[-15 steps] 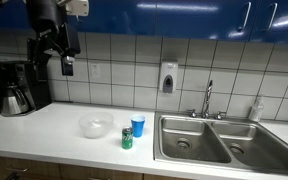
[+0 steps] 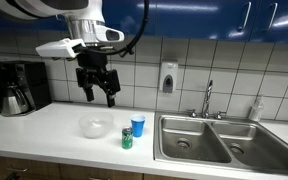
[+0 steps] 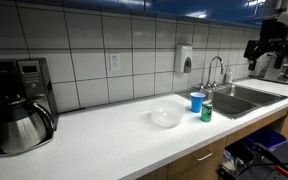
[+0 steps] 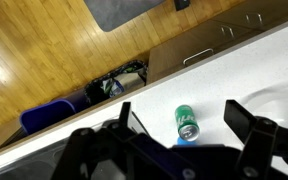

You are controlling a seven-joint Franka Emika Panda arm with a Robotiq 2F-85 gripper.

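My gripper point(image 2: 100, 98) hangs high above the counter, its fingers spread and nothing between them. A green can point(image 2: 127, 139) stands upright on the white counter. Just behind it to the right is a blue cup point(image 2: 137, 126), and a clear bowl point(image 2: 96, 124) sits to the can's left. Seen from the wrist, the can point(image 4: 184, 113) lies between and well below the open fingers, with the bowl point(image 4: 277, 105) at the right edge. Only a sliver of the blue cup shows there. In exterior view 2 the gripper point(image 3: 270, 62) is at the upper right.
A double sink point(image 2: 219, 140) with a faucet point(image 2: 207, 98) lies right of the can. A coffee maker point(image 3: 24, 105) stands at the counter's far end. Blue cabinets point(image 2: 214, 22) hang above. Below the counter front, an open space with bins point(image 4: 56, 113) shows. The counter left of the bowl is clear.
My arm has swung down and to the right, and the gripper still points downward. The can, cup and bowl stay where they were.
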